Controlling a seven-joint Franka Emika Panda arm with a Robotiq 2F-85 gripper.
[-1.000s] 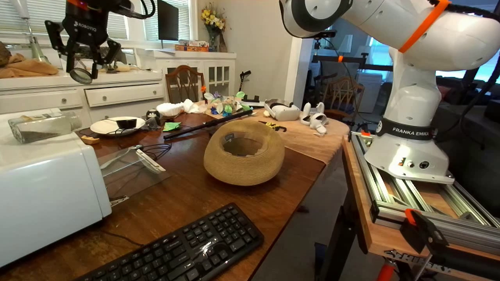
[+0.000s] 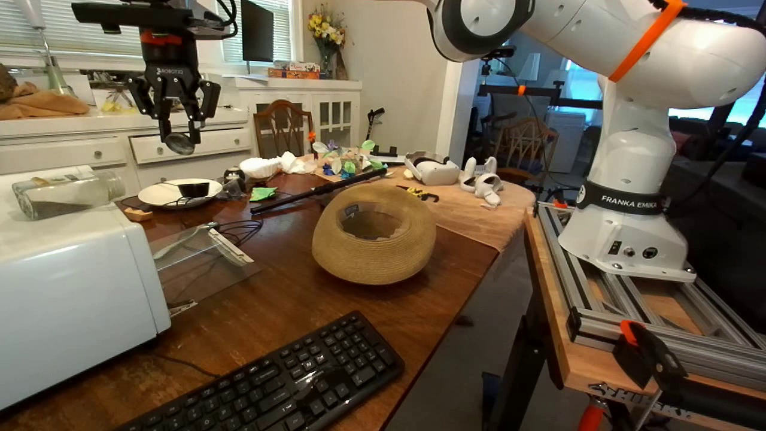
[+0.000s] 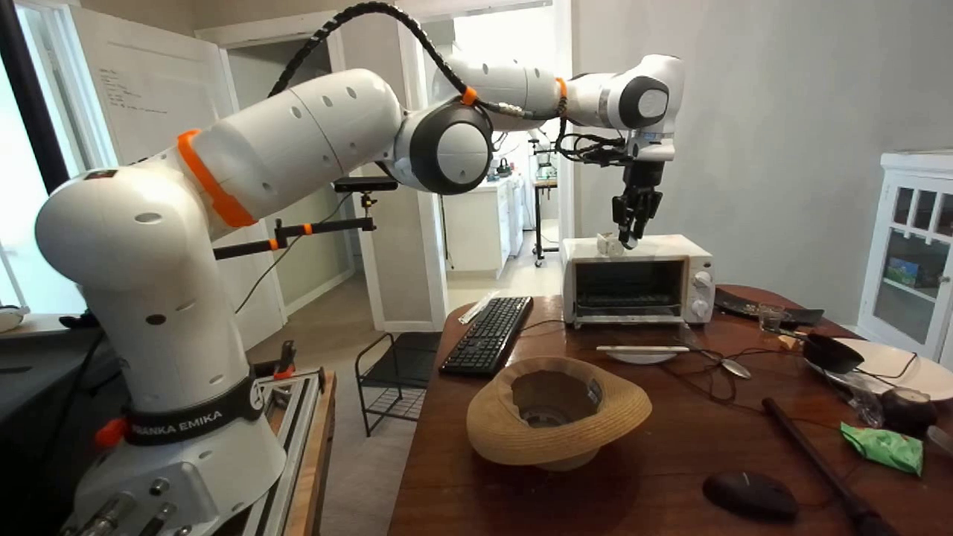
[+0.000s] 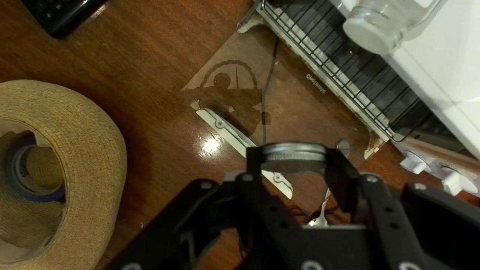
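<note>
A round metal lid (image 4: 294,156) is pinched between the fingertips of my gripper, which is shut on it. In exterior view 1 the gripper (image 2: 181,136) hangs in the air beyond the toaster oven (image 2: 72,266), the lid (image 2: 179,144) tilted at its tips. A clear glass jar (image 2: 68,194) lies on its side on top of the oven; the wrist view shows its mouth end (image 4: 371,33) near the oven's front edge. The straw hat (image 4: 96,180) rests crown down on the table, its opening upward, left of the gripper in the wrist view.
The oven's glass door (image 4: 252,85) hangs open over the table, with a spoon (image 4: 321,216) close to it. A keyboard (image 2: 287,381) lies along the near edge. A white plate (image 2: 161,193) and a black rod (image 2: 323,190) occupy the far side. Bare wood surrounds the hat.
With the lid still held, my gripper has moved right and lower in exterior view 1, and now points more nearly straight down. The hat, jar and oven stay where they were.
</note>
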